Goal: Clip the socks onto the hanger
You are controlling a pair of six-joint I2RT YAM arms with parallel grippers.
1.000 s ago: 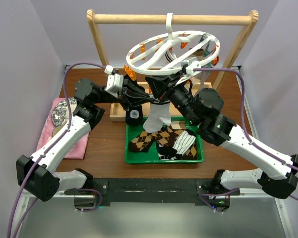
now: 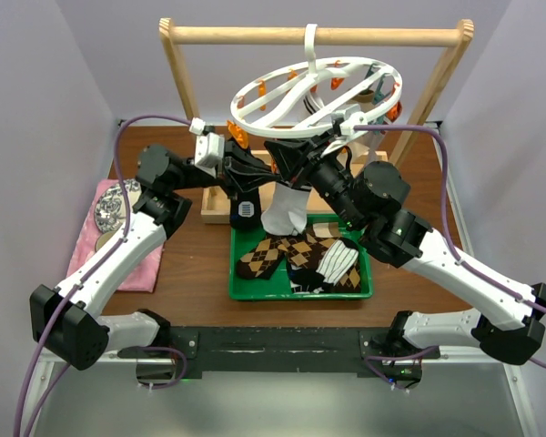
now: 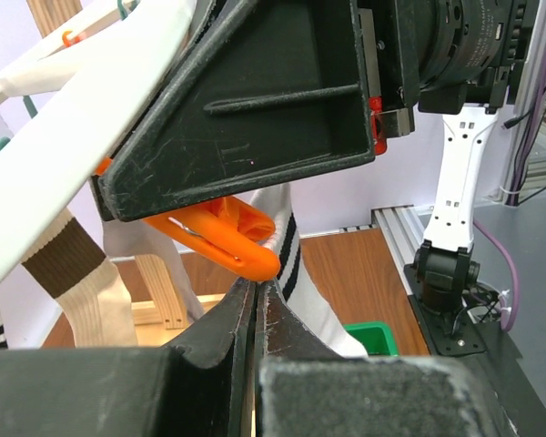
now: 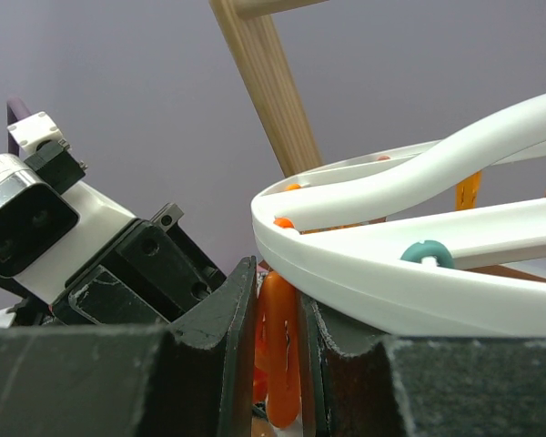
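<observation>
In the right wrist view, my right gripper is shut on an orange clip [image 4: 280,346] under the rim of the white round hanger [image 4: 373,264]. The left wrist view shows my left gripper shut, its tips just below that clip [image 3: 223,232]. A white sock with black stripes [image 3: 311,296] hangs behind these tips, its upper edge near the clip. Whether cloth lies between the left fingers or inside the clip is hidden. From above, the white sock [image 2: 286,211] dangles beneath both grippers, over the tray's back edge.
A green tray [image 2: 235,289] holds brown argyle socks [image 2: 259,259] and a striped sock [image 2: 337,262]. A black sock [image 2: 246,208] hangs left of the white one. Other orange clips [image 2: 238,134] line the hanger. A wooden frame [image 2: 246,36] stands behind; a pink cloth [image 2: 141,264] lies left.
The white sock has swung and turned a little, its toe now slightly higher. Both arms stay almost where they were.
</observation>
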